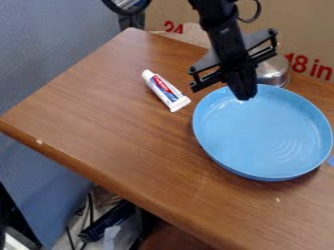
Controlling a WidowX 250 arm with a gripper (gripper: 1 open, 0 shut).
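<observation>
My black gripper (pixel 243 90) hangs over the back rim of a blue plate (pixel 261 142) on the right of the wooden table. Whether its fingertips are apart or together is unclear. A toothpaste tube (pixel 167 91) lies left of the plate. A silver round metal object (pixel 274 72) stands behind the plate, partly hidden by the arm.
The wooden table (pixel 104 117) has clear space on its left and front. A cardboard box (pixel 306 29) stands at the back. Cables and loose items lie below the table's front left edge.
</observation>
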